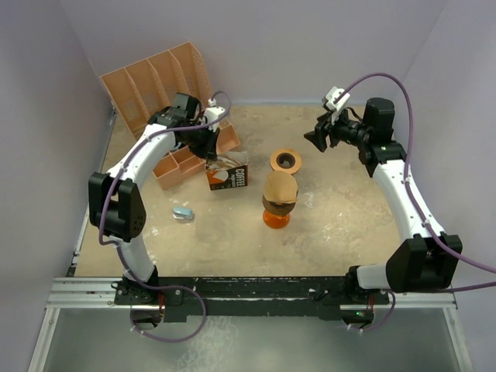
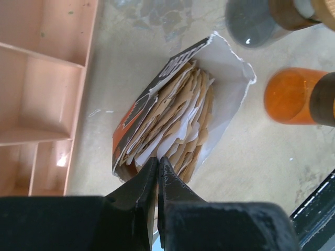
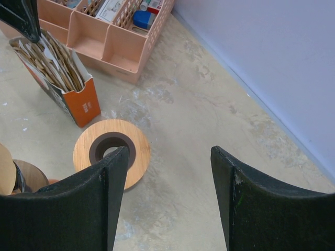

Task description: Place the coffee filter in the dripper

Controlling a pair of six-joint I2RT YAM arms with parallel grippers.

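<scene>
The coffee filter box [image 1: 229, 177], orange and black, stands upright and slightly turned at mid-left. Brown and white paper filters [image 2: 180, 115] fill it. My left gripper is shut at the filters' top edges. A white filter's corner meets its fingertips; whether it is pinched I cannot tell. Right of the box, a round wooden rim [image 3: 140, 138] with a dark central opening looks like the dripper, which sits on grey glass [image 2: 251, 23]. At upper right, my right gripper [image 1: 318, 139] hangs open and empty, apart from the dripper.
Close in front of the dripper stands an orange glass jar [image 2: 293, 94] with a wooden top. A pink divided organiser [image 1: 180, 167] is left of the box. One small pale-blue item [image 1: 183, 213] lies nearer the front. The table's right side is clear.
</scene>
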